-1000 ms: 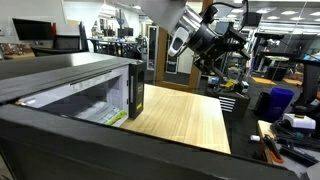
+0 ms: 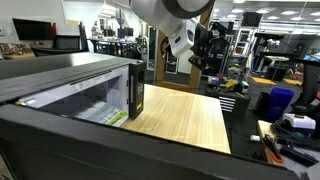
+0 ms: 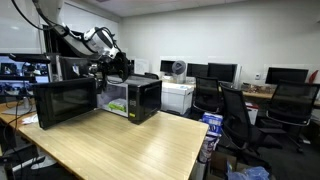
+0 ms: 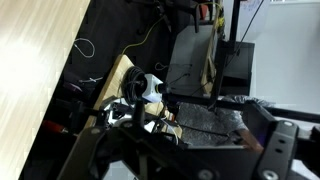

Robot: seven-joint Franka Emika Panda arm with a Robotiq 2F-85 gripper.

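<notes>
A black microwave (image 3: pixel 146 97) stands on the wooden table, its door (image 3: pixel 68 101) swung wide open. Inside its pale cavity lies something flat with green and yellow on it (image 2: pixel 98 113); I cannot tell what it is. My gripper (image 2: pixel 214 58) is in the air beyond the microwave's control-panel side (image 2: pixel 136 90), over the far part of the table in exterior view 1. In exterior view 2 it appears dark and small near the microwave's top. Dark gripper parts (image 4: pixel 215 160) fill the bottom of the wrist view, but how the fingers stand is unclear.
Bare wooden tabletop (image 3: pixel 150 148) stretches in front of the microwave. Office chairs (image 3: pixel 245 115) and a blue-white container (image 3: pixel 211 137) are beyond the table's edge. Cables and a white device (image 4: pixel 152 88) sit off the table in the wrist view.
In exterior view 1 the arm's wrist has turned and shifted slightly, and the dark gripper parts reach less far to the right than before. The microwave looks unmoved.
</notes>
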